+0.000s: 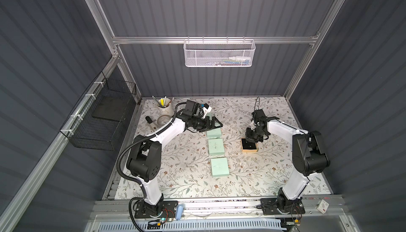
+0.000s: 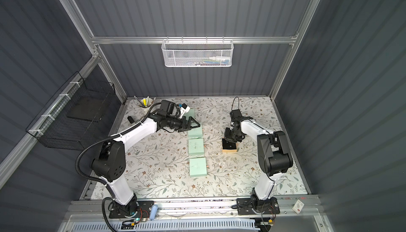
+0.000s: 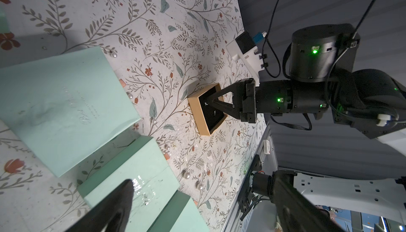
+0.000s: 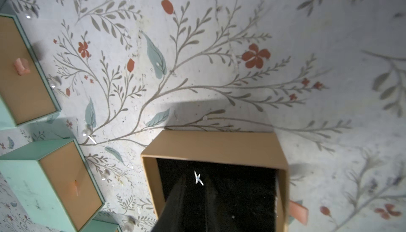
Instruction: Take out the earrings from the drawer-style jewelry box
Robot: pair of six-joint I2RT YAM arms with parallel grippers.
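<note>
An open tan drawer [image 4: 220, 145] with a black lining lies on the patterned table at the right. On the lining shows a small shiny cross-shaped earring [image 4: 198, 177]; a tiny bright spot [image 4: 233, 217] lies farther down. My right gripper is in the drawer, its blurred fingers part open below the cross in the right wrist view. Nothing clear shows between them. Over the green boxes [image 1: 216, 147], my left gripper hangs wide open and empty, well left of the drawer.
Several small pearl-like pieces [image 3: 186, 174] lie on the table between the green boxes and the drawer. A pen cup [image 1: 165, 107] stands at the back left. The front right of the table is clear.
</note>
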